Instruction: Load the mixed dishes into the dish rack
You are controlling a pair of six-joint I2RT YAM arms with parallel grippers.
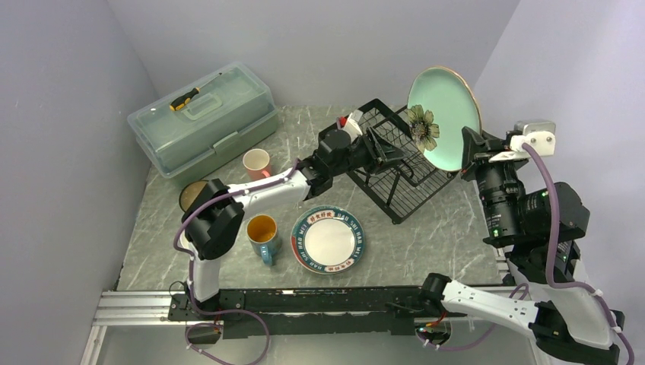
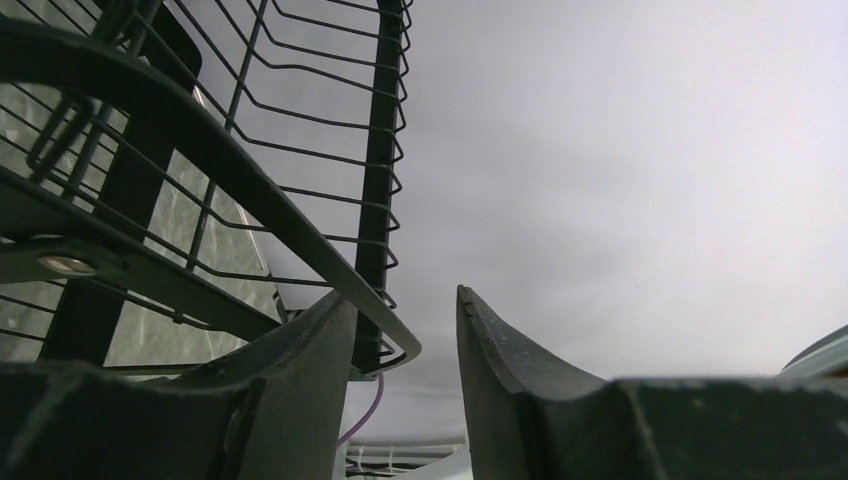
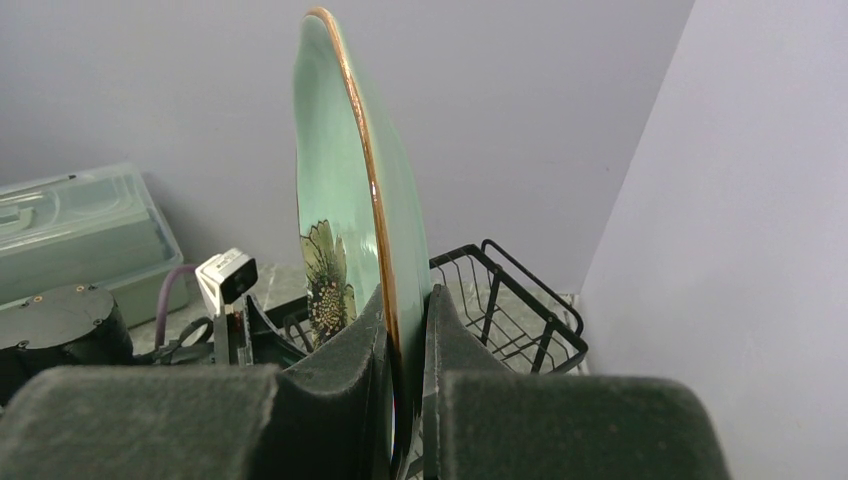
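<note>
My right gripper (image 1: 471, 156) is shut on the rim of a mint plate with a flower (image 1: 449, 106), held upright above the right part of the black dish rack (image 1: 411, 201); in the right wrist view the plate (image 3: 405, 250) stands between the fingers. My left gripper (image 1: 389, 156) is over the rack's middle; in the left wrist view its fingertips (image 2: 340, 312) are apart with the rack's bent bar (image 2: 250, 180) between them. A white plate with a patterned rim (image 1: 328, 239), a blue mug (image 1: 270, 247) and a pink mug (image 1: 257, 167) stand on the counter.
A lidded box (image 1: 182, 129) with a screwdriver on it is at the back left. Another round dish (image 1: 190, 194) is partly hidden behind the left arm. Walls enclose the back and sides. Counter is clear at the lower right.
</note>
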